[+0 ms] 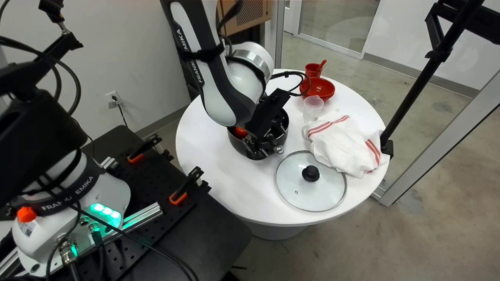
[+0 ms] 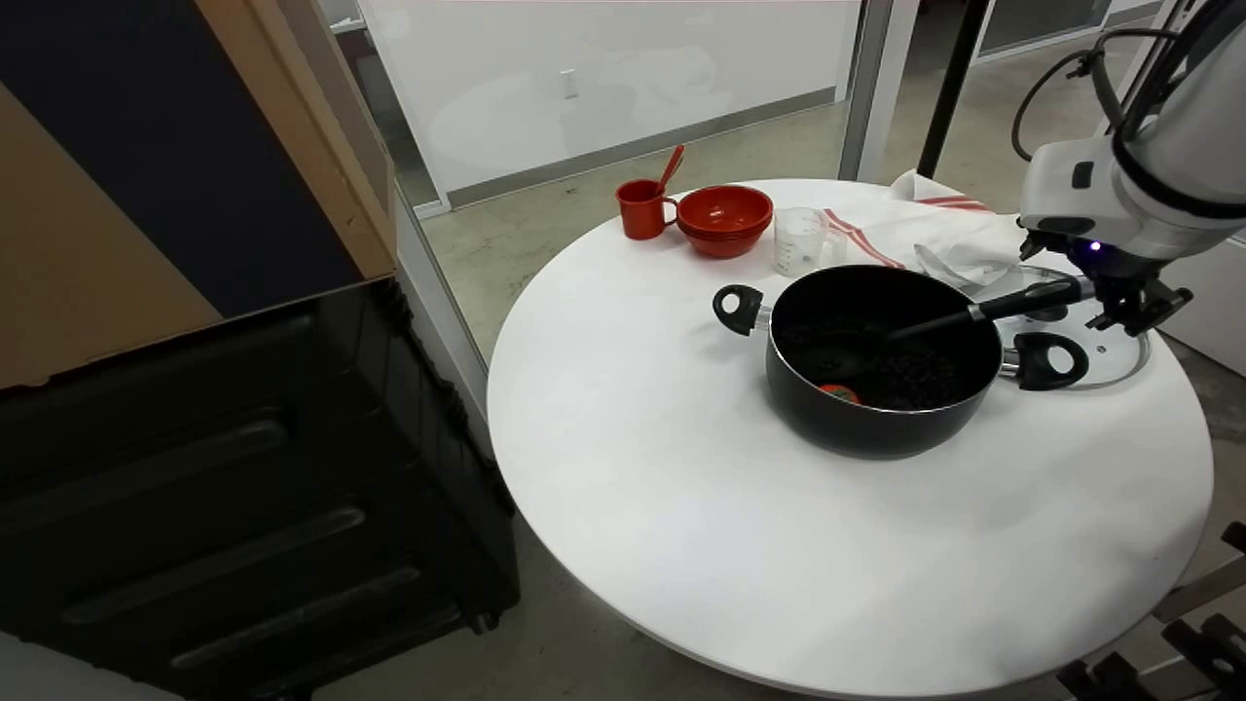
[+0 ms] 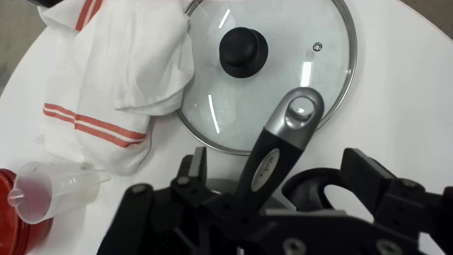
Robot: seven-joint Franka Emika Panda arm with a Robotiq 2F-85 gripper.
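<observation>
A black pot (image 2: 884, 432) stands on the white round table (image 2: 631, 491), with a red tomato-like item (image 2: 838, 392) inside. A black utensil (image 2: 993, 308) leans over its rim, head down in the pot. In the wrist view, the utensil's black handle with a grey tip (image 3: 271, 157) rises between the widely spread fingers of my gripper. Clear space shows on both sides of the handle. Exterior view 2 has my gripper (image 2: 1092, 280) beside the pot's right handle (image 2: 1047, 361), at the utensil's upper end. The utensil's lower part is hidden in the wrist view.
The glass lid (image 1: 300, 192) lies flat near the table edge, beside a white cloth with red stripes (image 1: 344, 150). A clear measuring cup (image 2: 800, 239), red bowls (image 2: 724, 216) and a red mug (image 2: 641, 210) sit farther back. Bare table surrounds the pot's near side.
</observation>
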